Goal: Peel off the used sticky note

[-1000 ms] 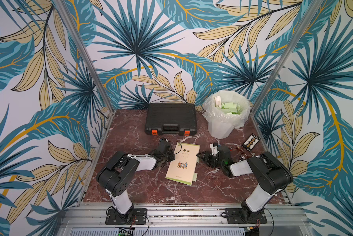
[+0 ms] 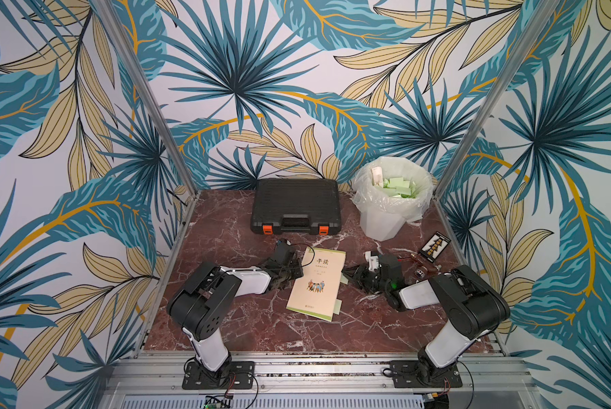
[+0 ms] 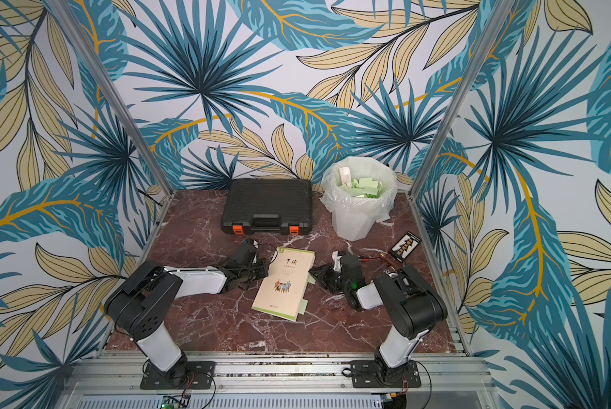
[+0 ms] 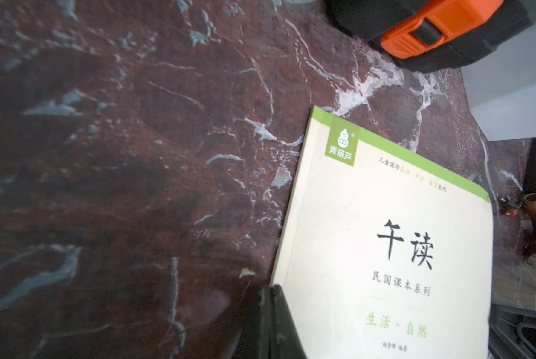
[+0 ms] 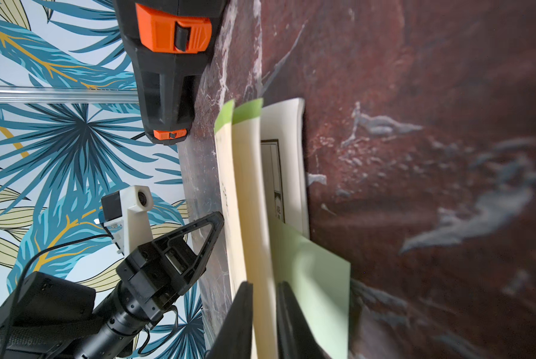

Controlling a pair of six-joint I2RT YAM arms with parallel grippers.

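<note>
A cream book (image 2: 316,279) with green edging lies tilted between my grippers. In the left wrist view my left gripper is shut at the book's left edge, nothing visible between its fingers. My right gripper is at the right edge, shut on the lifted cover (image 5: 256,215), whose edge runs between its fingers. Beneath the cover, a pale green sticky note (image 5: 321,275) sticks out past the pages, partly behind one finger. Another green note (image 2: 337,306) shows at the book's lower right corner.
A bagged bin (image 2: 383,216) holding green notes stands at the back right. Beside it is a black case (image 2: 295,204) with orange latches. A small dark box (image 2: 434,246) lies at far right. The front of the table is clear.
My right gripper has shifted slightly toward the front along the book's right edge, and a bit of green note now shows by its tip. The left arm and the book look unmoved.
</note>
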